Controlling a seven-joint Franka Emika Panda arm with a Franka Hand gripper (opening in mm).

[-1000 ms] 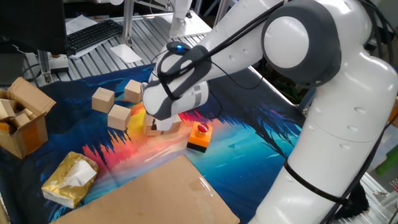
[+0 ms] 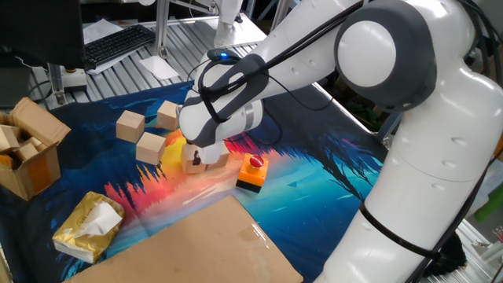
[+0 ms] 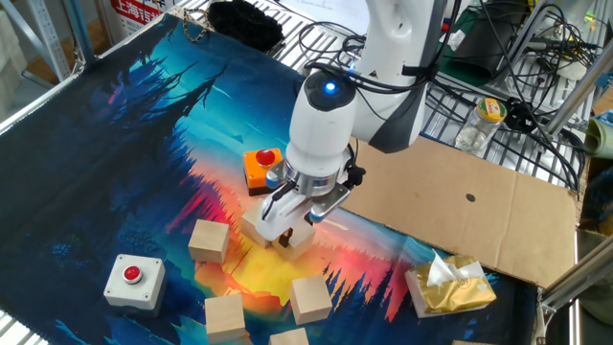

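In the second exterior view my gripper (image 3: 280, 234) points down at two neighbouring wooden cubes, a left one (image 3: 255, 226) and a right one (image 3: 298, 242). Its white hand covers part of both, and a dark fingertip shows against the right cube. Whether the fingers are apart or closed on a cube is hidden. From the first exterior view, the gripper (image 2: 203, 155) is low over the same pair, with one cube (image 2: 191, 163) partly behind it. Beside them stands an orange box with a red button (image 2: 252, 172), apart from the hand.
More loose cubes (image 2: 150, 148) lie on the colourful cloth. A white button box (image 3: 135, 284), a gold tissue pack (image 2: 89, 227) and a carton of blocks (image 2: 30, 157) stand around. Flat cardboard (image 2: 196, 248) covers the near side. Dark cloth right of the orange box is clear.
The arm has shifted only slightly, its elbow a little to the right and the hand by a small amount. The cubes and the orange button box appear unmoved.
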